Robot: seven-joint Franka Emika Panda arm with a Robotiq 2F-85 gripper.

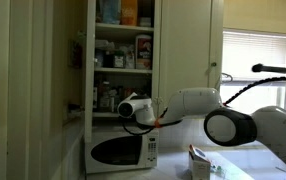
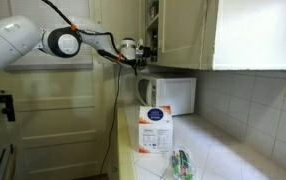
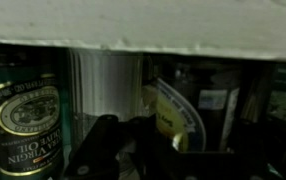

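In the wrist view a dark jar (image 3: 198,105) with a yellow and white label stands on the cabinet shelf. My gripper is low in that view, its dark fingers hard to make out, and appears shut on this jar. Left of the jar is a clear ribbed glass (image 3: 105,85), then a dark green olive oil container (image 3: 25,120). Exterior view 1 has the arm reaching into the open cabinet (image 1: 123,75) at the lower shelf, above the microwave; the fingertips are hidden there.
A pale shelf edge (image 3: 143,35) runs close above the jar. Below the arm sits the white microwave (image 1: 121,150). On the counter are an upright white box (image 2: 155,130) and a clear packet (image 2: 181,165). The cabinet door (image 1: 188,60) stands beside the arm.
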